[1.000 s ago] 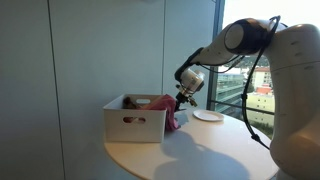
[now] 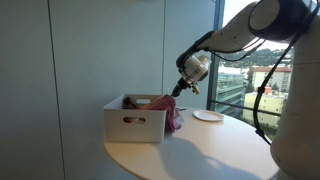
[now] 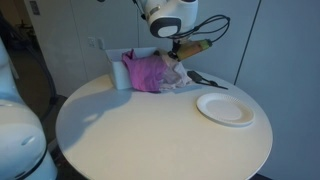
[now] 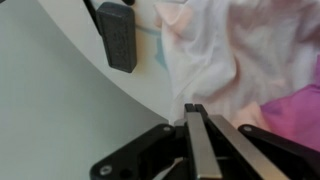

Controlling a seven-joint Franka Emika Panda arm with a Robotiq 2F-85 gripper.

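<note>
A pink and whitish cloth (image 3: 150,74) hangs over the side of the white box and spreads onto the table. In exterior view 1, the cloth (image 2: 171,118) shows at the box's right side. My gripper (image 2: 176,92) is just above its upper edge. The wrist view has the gripper with its fingers close together and pale cloth (image 4: 215,65) right at the tips. It is shut on the cloth, though the pinched fold itself is hardly visible. A brighter pink part (image 4: 298,115) lies to the right.
The white box (image 2: 133,125) stands near the table's edge, with brownish things inside. A white plate (image 3: 226,109) and a black utensil (image 3: 206,80) are on the table. A dark block-like handle (image 4: 118,38) appears beside the cloth. The front tabletop (image 3: 150,130) is clear.
My gripper has risen and moved slightly left, tilting as it went. The cloth's upper part has come up with it beside the box.
</note>
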